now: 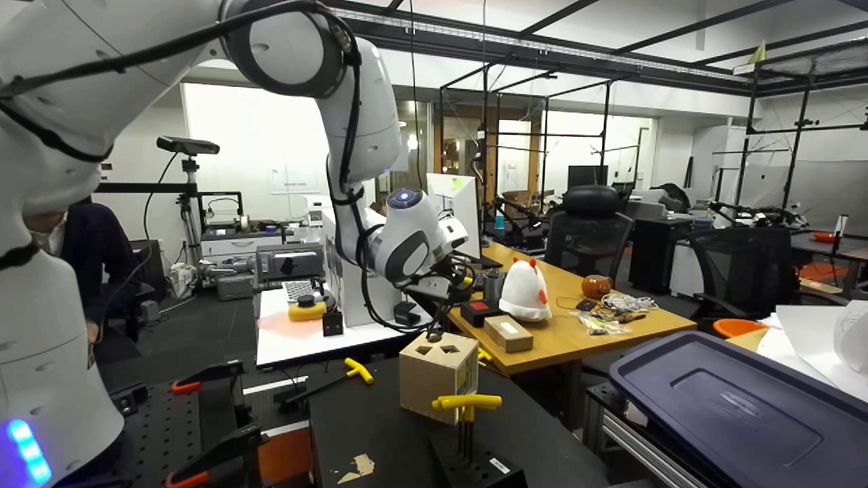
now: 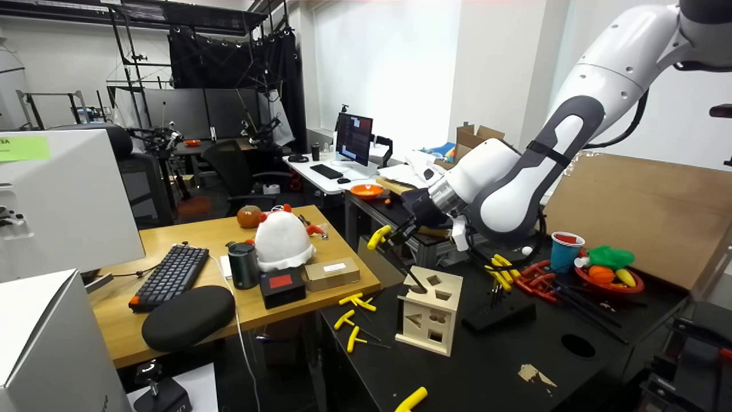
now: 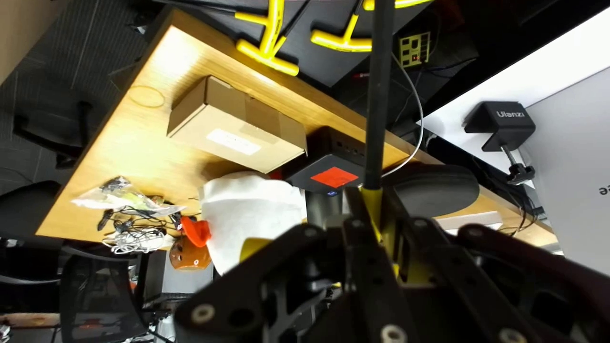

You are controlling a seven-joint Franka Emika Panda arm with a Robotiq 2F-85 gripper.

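Note:
My gripper is shut on a T-handled hex key, whose yellow handle (image 2: 378,237) shows beside the fingers in exterior view 2. Its long dark shaft (image 3: 377,103) runs out past the fingertips in the wrist view. Below the gripper, on the black table, stands a wooden shape-sorter box (image 2: 429,315) with cut-out holes in its top and side. The shaft slants down to the box's top near one edge; whether its tip enters a hole I cannot tell. In exterior view 1 the same box (image 1: 435,382) sits under the arm.
Several yellow T-handled keys (image 2: 351,340) lie on the table beside the box. Close by, a black holder (image 2: 504,315) bears more upright keys. A red bowl (image 2: 621,285) and blue cup (image 2: 564,253) stand farther off. A wooden desk (image 1: 561,325) adjoins the table.

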